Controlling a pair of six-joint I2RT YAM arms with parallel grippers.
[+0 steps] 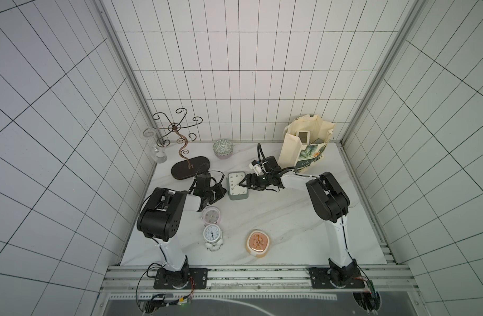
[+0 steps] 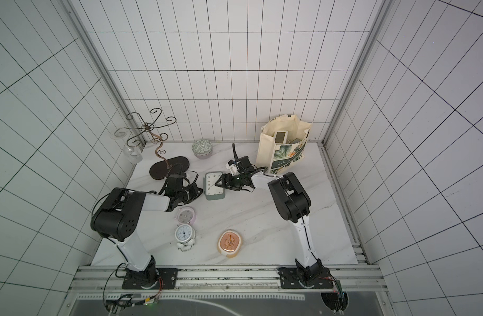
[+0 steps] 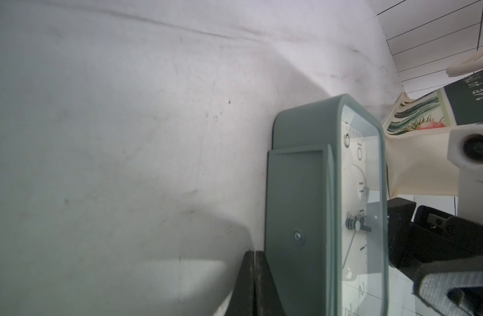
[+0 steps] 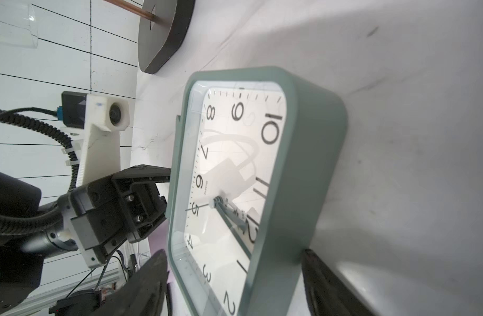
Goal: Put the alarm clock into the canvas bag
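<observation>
A sage-green square alarm clock (image 1: 237,185) (image 2: 214,185) stands on the marble table between my two grippers, its numbered dial showing in both wrist views. My left gripper is shut, nothing visible between its fingers, its tips beside the clock's side. My right gripper is part open, its fingertips either side of the clock's body. The cream canvas bag (image 1: 307,142) (image 2: 283,143) stands at the back right behind my right arm, with boxy items inside it.
Near the front lie a pink clock (image 1: 210,215), a white clock (image 1: 212,233) and an orange round clock (image 1: 258,241). At the back left stand a scrolled metal stand (image 1: 186,167) and a glass piece; a patterned bowl (image 1: 223,148) sits at the back. The front right table is clear.
</observation>
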